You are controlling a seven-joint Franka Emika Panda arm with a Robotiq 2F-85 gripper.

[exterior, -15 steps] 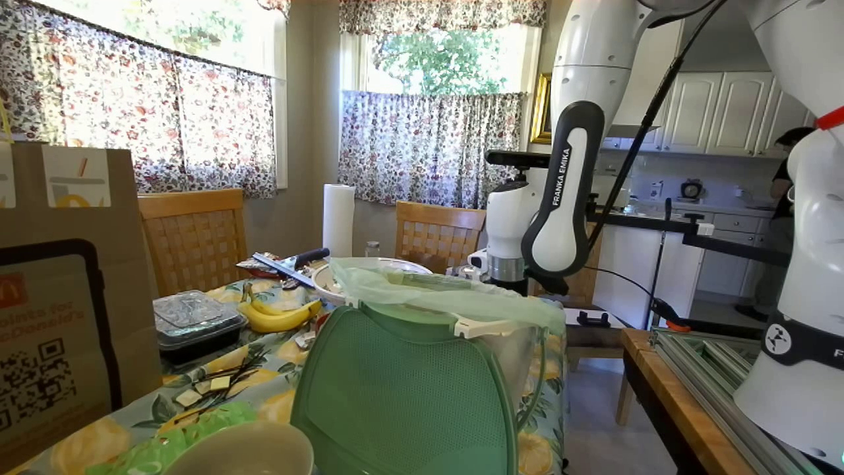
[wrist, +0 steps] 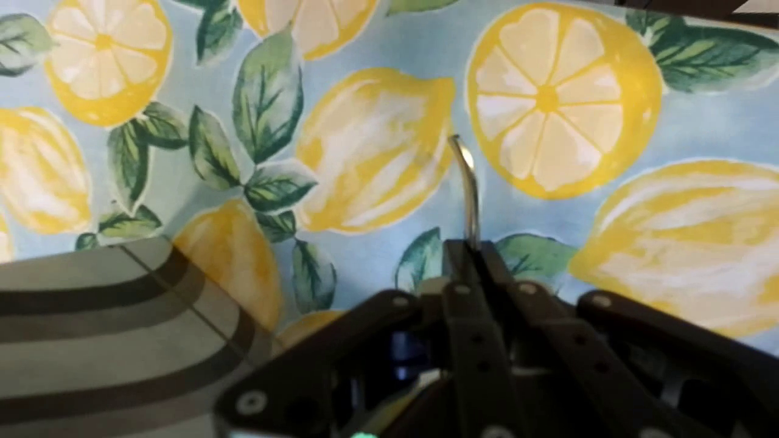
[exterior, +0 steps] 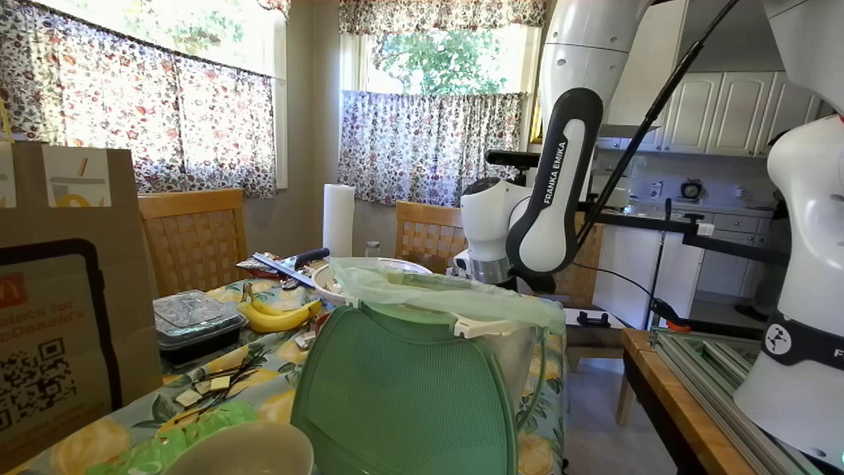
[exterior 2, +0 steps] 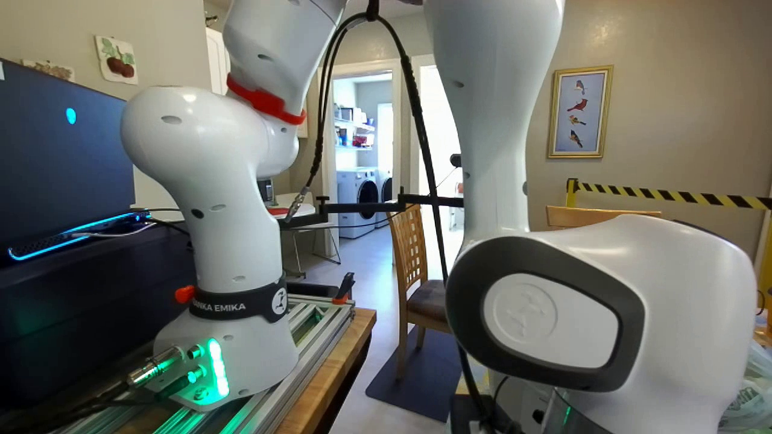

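In the wrist view my gripper is shut on a thin, curved metal piece (wrist: 471, 186) that sticks out past the fingertips. It looks like part of a utensil; the rest is hidden between and behind the fingers. Beneath it is the lemon-print tablecloth (wrist: 372, 146), and I cannot tell whether the metal touches the cloth. In exterior view 1 the gripper itself is hidden behind the green bin (exterior: 403, 388), with the forearm above the far side of the table.
A striped item (wrist: 109, 343) lies left of the gripper in the wrist view. Bananas (exterior: 277, 316), a black container (exterior: 198, 324), a white bowl (exterior: 324, 281) and a paper towel roll (exterior: 338, 221) stand on the table. A paper bag (exterior: 71, 301) fills the left edge.
In exterior view 1 the forearm and wrist have moved left and somewhat closer behind the green bin. The objects on the table have stayed put.
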